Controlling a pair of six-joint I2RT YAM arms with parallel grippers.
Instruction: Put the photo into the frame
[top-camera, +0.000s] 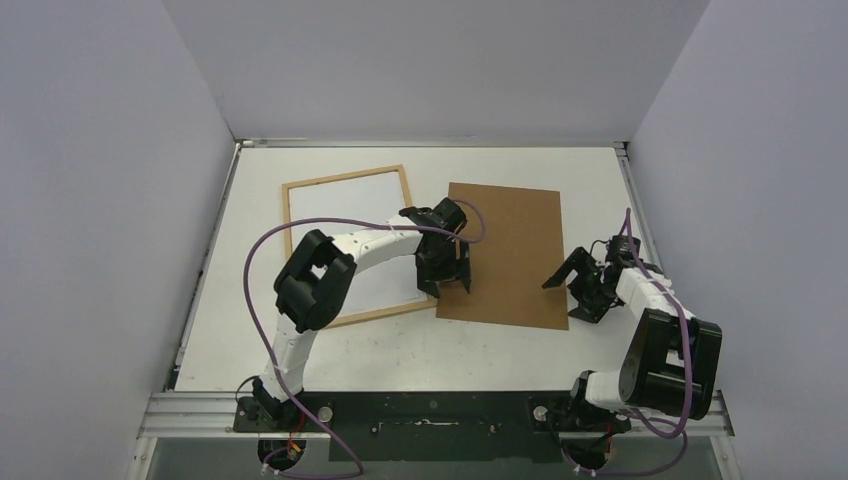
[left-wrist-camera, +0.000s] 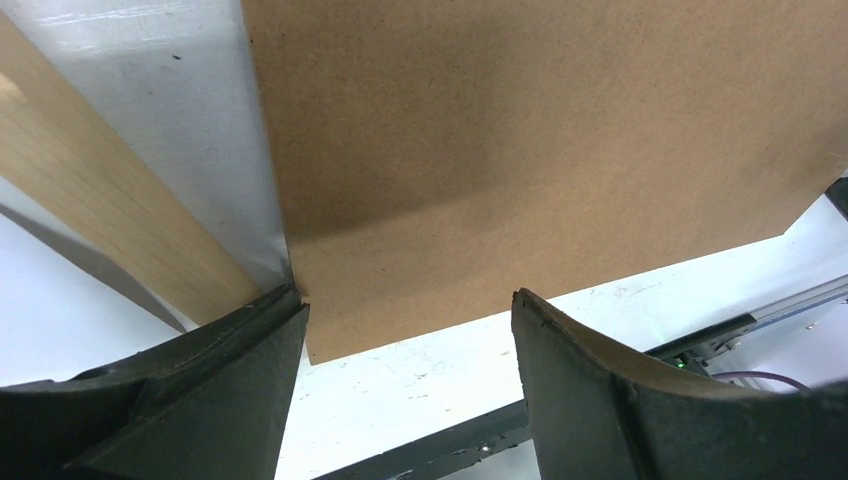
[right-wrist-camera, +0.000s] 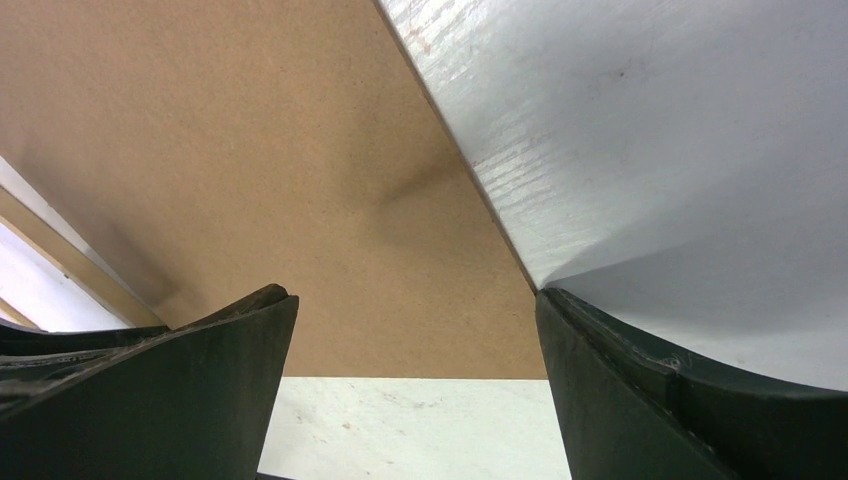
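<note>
A wooden frame (top-camera: 350, 176) with a white interior lies on the left of the table, partly hidden by my left arm. Right beside it lies a brown board (top-camera: 505, 250), flat. My left gripper is open, low over the board's left edge, one finger at that edge near the frame's wooden strip (left-wrist-camera: 130, 200). My right gripper stands open at the board's right edge, a finger touching or very close to it. Neither holds anything. No printed picture shows on the board's visible face.
White table surface (top-camera: 500, 360) is clear in front of the board and behind it. Grey walls close in the back and both sides, the right arm near the right one.
</note>
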